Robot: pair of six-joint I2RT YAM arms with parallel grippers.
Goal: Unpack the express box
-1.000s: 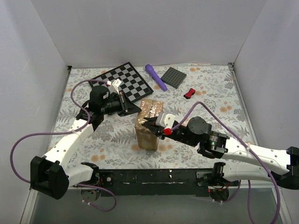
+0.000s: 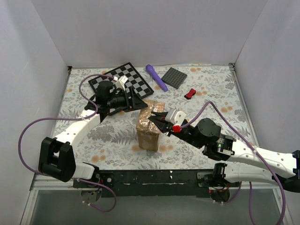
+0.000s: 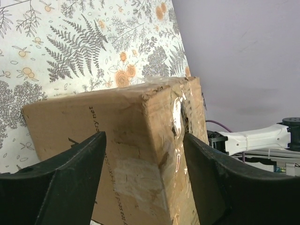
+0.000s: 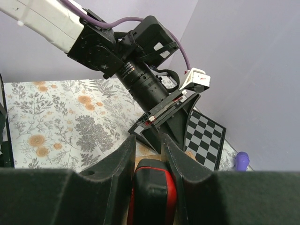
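A brown cardboard box (image 2: 149,136) with shiny tape on top stands at the middle of the table. My left gripper (image 2: 139,106) is at the box's far left top corner. In the left wrist view, its fingers (image 3: 77,173) stand apart, with the box's corner (image 3: 145,101) showing between them; contact cannot be made out. My right gripper (image 2: 153,118) is over the top of the box, shut on a black and red tool (image 4: 152,187). The tool's working end is hidden, so whether it cuts into the tape does not show.
Behind the left arm lies a black-and-white checkerboard (image 2: 126,77). A purple microphone-shaped thing (image 2: 156,77), a dark grey square pad (image 2: 174,78) and a small red object (image 2: 190,93) lie at the back. The patterned table (image 2: 218,117) is clear at right.
The left gripper has moved right, to the box's far corner. My right gripper has shifted slightly right and back across the box top, still with the tool. The box has barely moved.
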